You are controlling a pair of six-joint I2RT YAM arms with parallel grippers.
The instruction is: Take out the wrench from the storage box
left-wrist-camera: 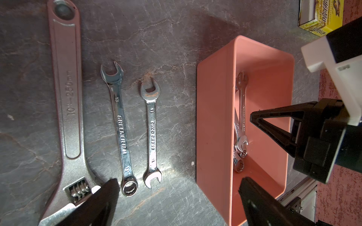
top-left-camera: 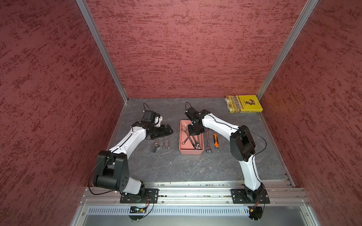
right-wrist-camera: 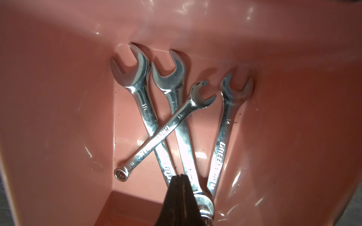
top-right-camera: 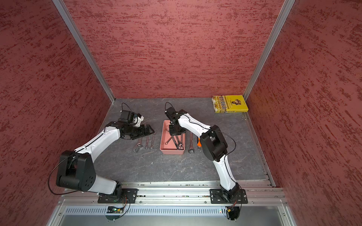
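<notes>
Several chrome wrenches lie in the pink storage box [right-wrist-camera: 56, 113]. A small one [right-wrist-camera: 158, 137] crosses over the left wrench [right-wrist-camera: 145, 109] and the middle wrench [right-wrist-camera: 184, 141]; a further wrench [right-wrist-camera: 220, 148] leans by the right wall. My right gripper is shut, its black fingertips pressed together with nothing between them. It hangs above the wrenches, over the box in the left wrist view. The middle wrench is outside the fingers, its lower end beneath and right of them. My left gripper stands open over the table left of the box, empty.
On the table left of the box lie an adjustable wrench [left-wrist-camera: 67, 101], a combination wrench [left-wrist-camera: 120, 131] and an open-ended wrench [left-wrist-camera: 151, 131]. Right of the box are another wrench [top-left-camera: 208, 145] and an orange-handled tool [top-left-camera: 215, 141]. A yellow box [top-left-camera: 245, 103] stands back right. The front table is clear.
</notes>
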